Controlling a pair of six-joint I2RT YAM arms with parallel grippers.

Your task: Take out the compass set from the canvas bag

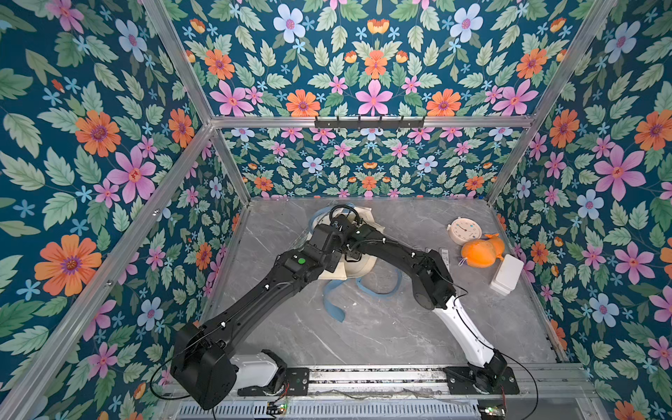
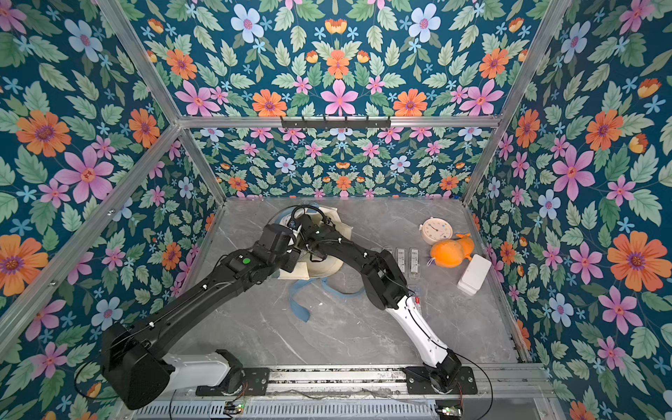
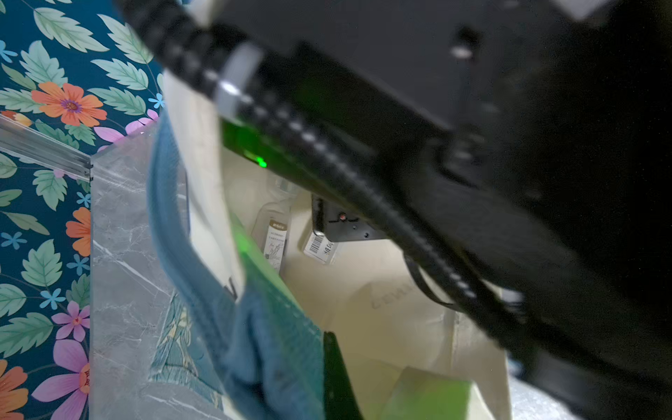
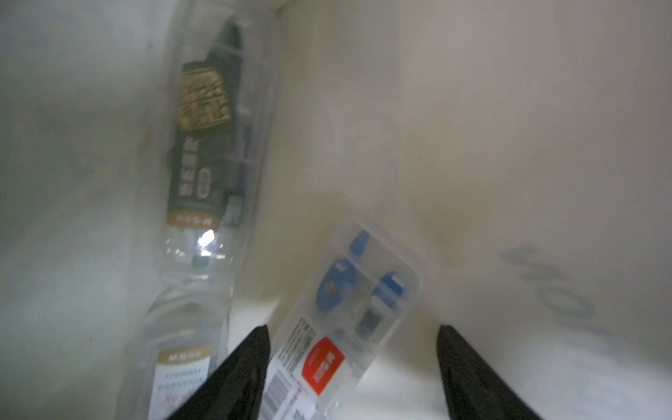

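The cream canvas bag (image 1: 362,266) with its blue strap lies at the back of the table, mouth open. Inside it, in the right wrist view, is a clear case with blue pieces and a red label (image 4: 323,364), which looks like the compass set. My right gripper reaches into the bag, open; the case shows in the gap, nearer the left finger, not clasped. My left gripper is shut at the bag's blue-trimmed edge (image 3: 280,322), apparently pinching the cloth; its tips are partly hidden.
Beside the case in the bag are clear packs, one with a green card (image 4: 203,147). On the table's right are a round dial (image 1: 464,229), an orange item (image 1: 479,253) and a white box (image 1: 506,274). Front table is clear.
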